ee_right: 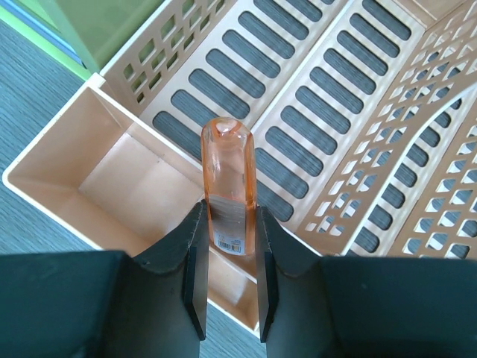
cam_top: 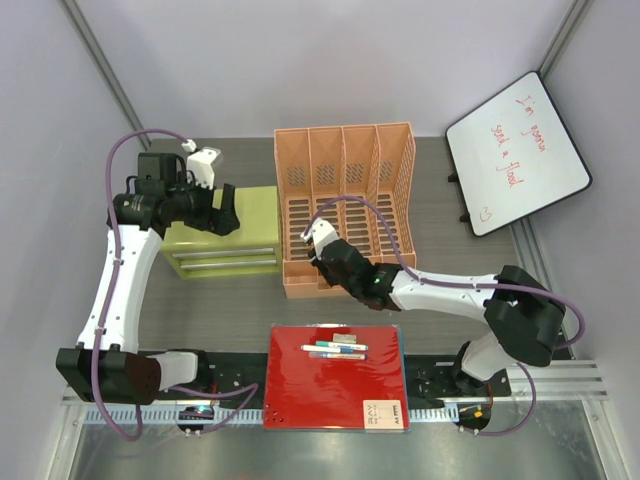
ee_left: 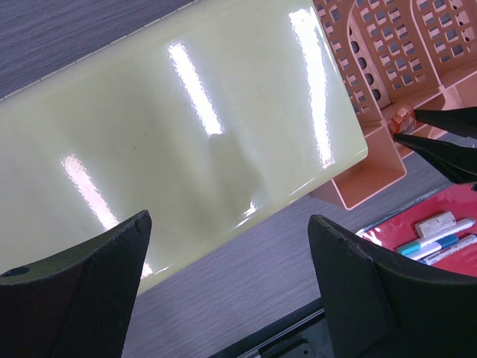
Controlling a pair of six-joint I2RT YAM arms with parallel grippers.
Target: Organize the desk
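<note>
My right gripper is at an orange clear bottle with a barcode label, its fingers close on either side, over the front compartments of the pink organizer; I cannot tell whether they grip it. My left gripper stands open above the green drawer unit, nothing between its fingers. A red folder at the front carries several markers and a small eraser-like block.
A whiteboard with red writing stands at the back right. Desk surface is bare just to the right of the organizer.
</note>
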